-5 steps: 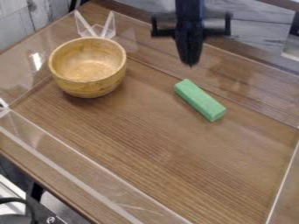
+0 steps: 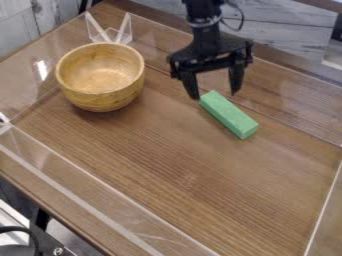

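A green rectangular block [image 2: 227,114] lies at a slant on the brown wooden table [image 2: 160,190], right of centre. My dark gripper [image 2: 207,76] hangs above and behind it, open, its spread fingers either side of empty space, apart from the block.
A round yellow-tan bowl [image 2: 100,75] stands at the upper left, with a small clear object behind it. The front and right of the table are clear. A dark object pokes in at the lower left edge.
My gripper has come down and toward the front, closer to the green block. The block and bowl lie as before.
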